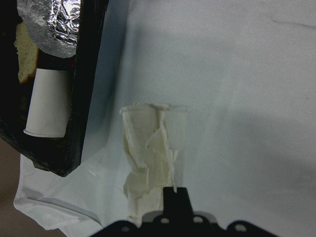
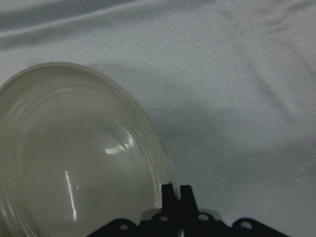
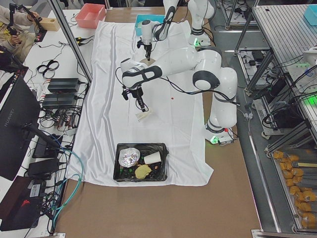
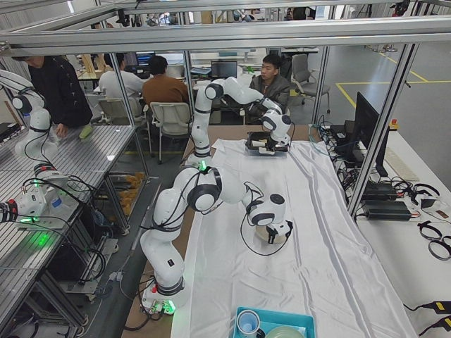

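Note:
A crumpled off-white paper or tissue (image 1: 148, 158) hangs at my left gripper, whose fingers are shut on it; in the camera left view it shows too (image 3: 143, 115). A black tray (image 3: 140, 176) holds a foil bowl (image 3: 129, 157), a white paper cup (image 1: 48, 102) and bread (image 1: 25, 54); in the left wrist view it lies left of the paper. My right gripper is at the near right rim of a pale translucent bowl or plate (image 2: 69, 143), its fingers close together on that rim.
A teal bin (image 4: 275, 317) with a mug and dish stands at the far end of the white cloth (image 3: 178, 129). The middle of the cloth is mostly clear. Monitors and cables line one side.

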